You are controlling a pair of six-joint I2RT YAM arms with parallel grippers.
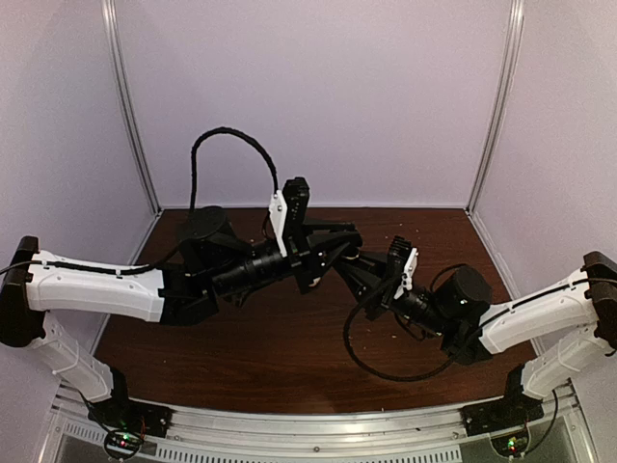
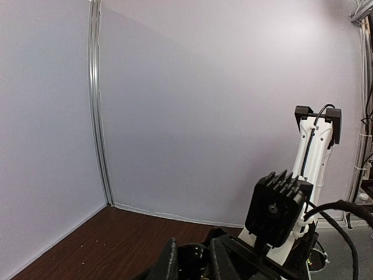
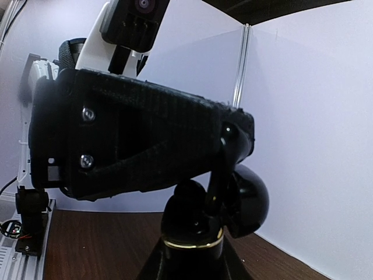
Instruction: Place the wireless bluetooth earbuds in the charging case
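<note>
The glossy black charging case [image 3: 191,234] with a gold ring is held upright between the fingers of my right gripper. Its rounded lid [image 3: 252,201] stands open at the side. From the left, my left gripper [image 1: 351,243] reaches over the case, shut on a small black earbud. The earbud's dark stem [image 3: 215,185] hangs below the left fingers [image 3: 175,137] at the case opening. I cannot tell whether it is seated in a slot. In the left wrist view a glossy black shape [image 2: 192,258] shows between the left fingers, mostly cut off by the lower edge.
The brown tabletop [image 1: 260,357] lies bare below both arms, apart from a few small pale crumbs. White walls close off the sides and back. A loose black cable [image 1: 362,362] loops under the right arm.
</note>
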